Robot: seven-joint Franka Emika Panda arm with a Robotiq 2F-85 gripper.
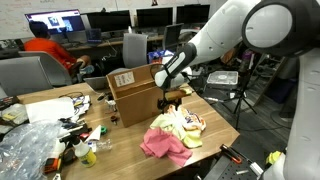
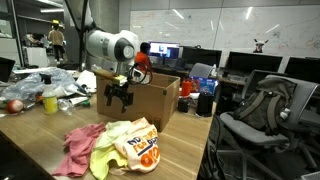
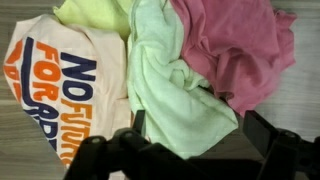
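My gripper stands open above the cloths with nothing between its fingers; in exterior view 2 it hangs point(image 2: 115, 98) clear of the pile, near the box. Below lies a pale green-yellow cloth point(image 3: 165, 85), crumpled. A pink-red cloth point(image 3: 240, 45) overlaps it on one side, and a peach-white cloth with orange and blue lettering point(image 3: 85, 75) lies on the other. In exterior view 1 the pink cloth point(image 1: 165, 146) is nearest the camera, with the yellowish cloth point(image 1: 178, 122) behind it.
A large cardboard box point(image 1: 135, 98) stands behind the cloths. Plastic wrap point(image 1: 28, 148), a yellow bottle point(image 1: 85, 153) and several small items crowd the left of the table. Bare wood point(image 2: 185, 150) shows right of the cloths. A person in a red-orange top sits beyond the table.
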